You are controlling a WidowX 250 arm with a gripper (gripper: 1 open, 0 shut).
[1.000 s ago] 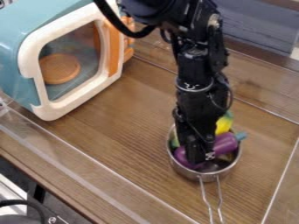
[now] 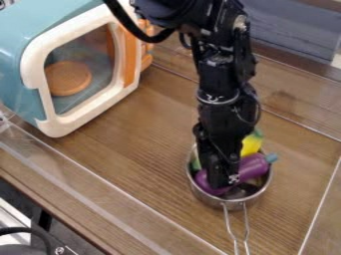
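Observation:
My black gripper (image 2: 220, 164) reaches down into a metal pot (image 2: 229, 199) with a long wire handle at the front. Inside the pot lie a purple eggplant (image 2: 250, 167) and a yellow item (image 2: 250, 143) with a green tip behind it. The fingertips are among these items and mostly hidden, so I cannot tell how the fingers stand or whether anything is between them.
A blue and white toy microwave (image 2: 60, 120) with an orange disc inside stands at the upper left. The wooden table (image 2: 134, 169) is clear left of the pot. A grey panel (image 2: 286, 45) lies at the back.
The gripper has shifted very slightly within the pot; the pot and its contents look almost the same.

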